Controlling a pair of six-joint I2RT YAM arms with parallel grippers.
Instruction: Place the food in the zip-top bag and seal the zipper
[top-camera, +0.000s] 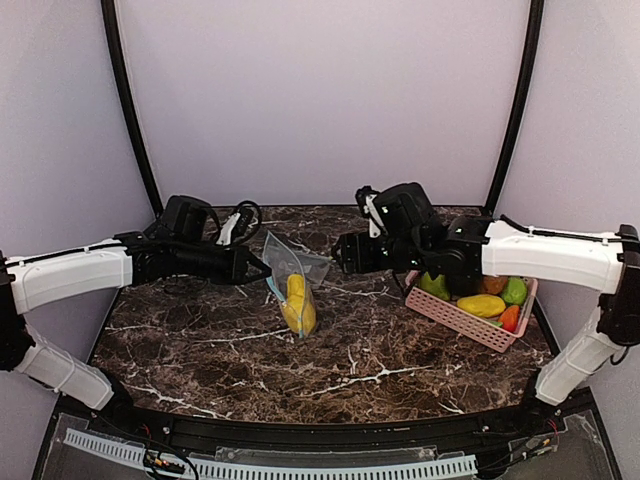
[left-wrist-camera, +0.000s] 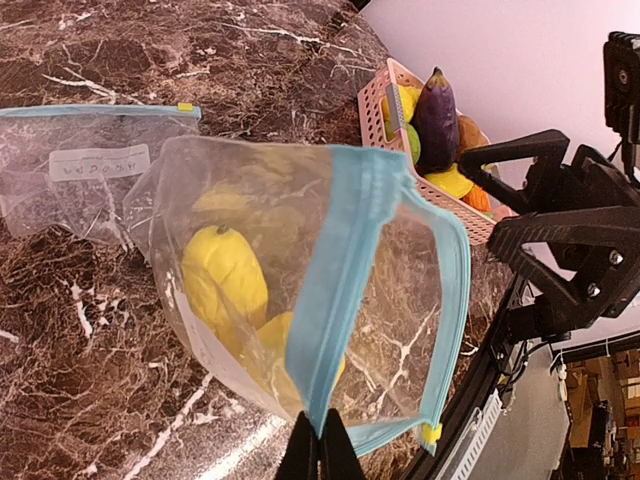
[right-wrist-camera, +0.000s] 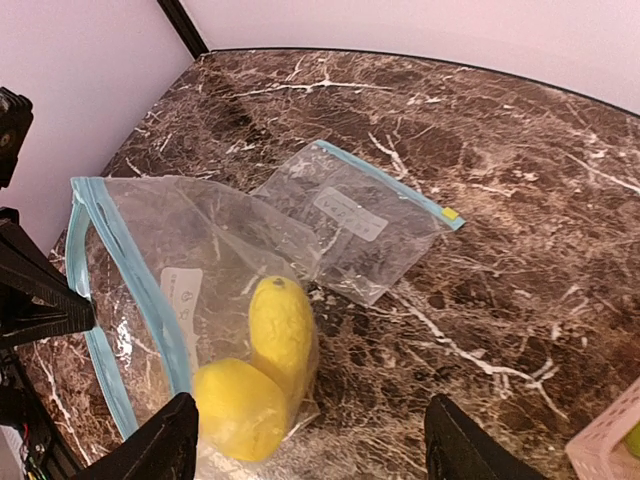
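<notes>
A clear zip bag (left-wrist-camera: 240, 310) with a light-blue zipper band (left-wrist-camera: 345, 250) stands partly upright, its mouth gaping. Inside rest yellow food pieces (right-wrist-camera: 240, 405), showing through the film. My left gripper (top-camera: 262, 270) is shut on the bag's rim, the blue band rising from between its fingertips in the left wrist view. The band's other end carries a yellow slider (left-wrist-camera: 431, 433), hanging free. To the right of the bag, my right gripper is open with empty space between its fingers; the bag stands apart from them in the top view.
Another bag (right-wrist-camera: 350, 220), flat and empty, lies behind the filled one. A pink basket (top-camera: 465, 325) of toy fruit and vegetables stands at the right, under the right forearm. The front of the marbled table (top-camera: 270, 380) is clear.
</notes>
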